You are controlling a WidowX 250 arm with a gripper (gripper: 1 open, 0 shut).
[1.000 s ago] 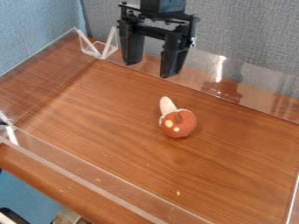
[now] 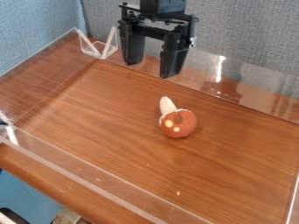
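Note:
My black gripper (image 2: 153,54) hangs at the top middle of the view, above the far part of the wooden tray floor (image 2: 111,131), its two fingers apart with nothing between them. Below it and a little to the right lies a round orange-red toy (image 2: 179,124) with pale yellow spots and a white elongated part sticking up toward the back left. The toy is clear of the fingers.
Clear low walls (image 2: 233,87) edge the wooden surface. A white frame-like piece (image 2: 98,48) stands at the back left corner. Grey and blue padded walls surround the setup. Most of the floor around the toy is free.

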